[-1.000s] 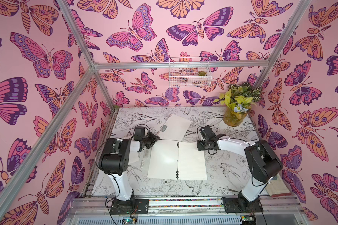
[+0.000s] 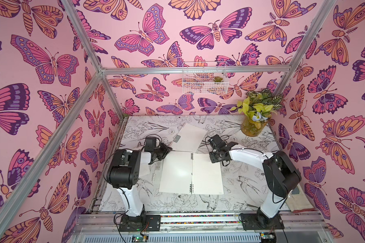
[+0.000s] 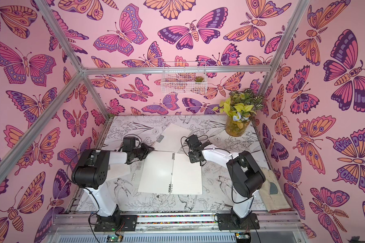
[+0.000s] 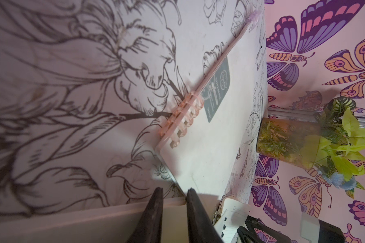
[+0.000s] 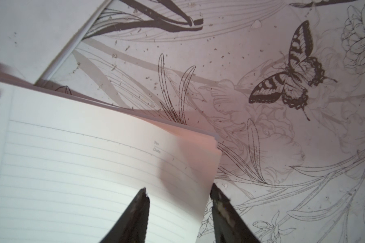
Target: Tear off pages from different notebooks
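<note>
An open spiral notebook point(image 2: 176, 174) lies on the table, its ruled right page point(image 5: 89, 170) to the right of the black coil. My left gripper is at its far left corner, shut on the notebook's edge, which shows between the fingers. The right gripper is over the far right part of the ruled page, its fingers parted. One finger point(image 5: 221, 206) stands at the page's right edge, the other point(image 5: 137, 214) over its lines. The page's far right corner looks slightly lifted. I cannot tell whether the fingers touch the paper.
A white notebook point(image 2: 189, 137) with a grey label and pinkish rings lies behind the open one. Another pale notebook point(image 2: 144, 170) lies left, partly hidden by the left arm. A potted plant point(image 2: 254, 125) stands at the back right, and a beige cloth item point(image 2: 299, 200) lies front right.
My right gripper has moved a little left, further over the ruled page's far right corner. The left arm and the notebooks have not visibly moved.
</note>
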